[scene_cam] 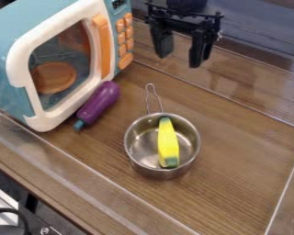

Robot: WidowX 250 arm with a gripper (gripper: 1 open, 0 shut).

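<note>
My black gripper (183, 48) hangs at the top of the view over the back of the wooden counter, open, with nothing between its fingers. A small steel pot (142, 147) with a wire handle stands in the middle front, holding a yellow vegetable-like toy (168, 140) with green ends. A purple eggplant toy (100, 102) lies left of the pot, beside a light-blue and white toy microwave (27, 48) with orange buttons and an orange plate visible inside.
The counter (242, 156) is clear on the right and behind the pot. A wall (266, 32) runs along the back. The counter's front edge crosses the lower left, with a dark cable below.
</note>
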